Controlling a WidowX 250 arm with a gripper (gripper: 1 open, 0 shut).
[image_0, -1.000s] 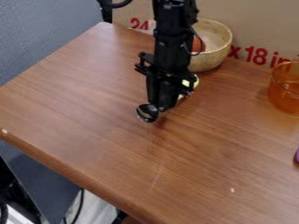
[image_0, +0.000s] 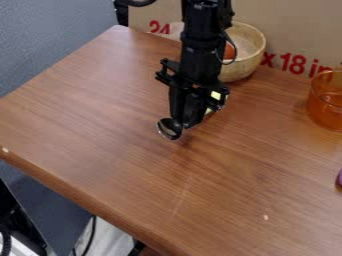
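Observation:
My black gripper (image_0: 183, 115) points straight down over the middle of the wooden table (image_0: 94, 130). A small dark, shiny rounded object (image_0: 168, 130) is at its fingertips, low at the tabletop; whether the fingers are shut on it I cannot tell. A small yellow-green item or marking shows at the gripper's right side, partly hidden by it.
A woven basket (image_0: 243, 62) with something orange inside stands at the back, against a cardboard panel, partly behind the arm. An orange translucent container (image_0: 325, 105) is at the right, and a purple object is at the right edge. The table's left and front are clear.

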